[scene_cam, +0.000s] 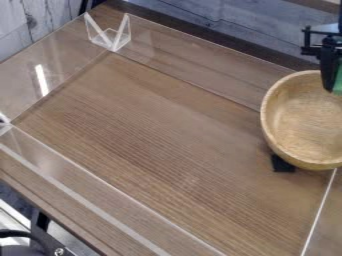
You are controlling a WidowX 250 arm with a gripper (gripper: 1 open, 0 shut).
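Note:
My gripper (323,45) is at the upper right edge, mostly cut off by the frame, with a green object (335,78) below it, partly out of view. The green object is over the far rim of a round wooden bowl (302,130), which rests at the right of the wooden table. Only a sliver of the gripper and object shows, so the grasp itself is hard to see.
A clear plastic holder (110,33) stands at the back left. A dark block (281,164) lies under the bowl's left side. The middle of the table is bare. A dark cable (27,238) shows at the lower left corner.

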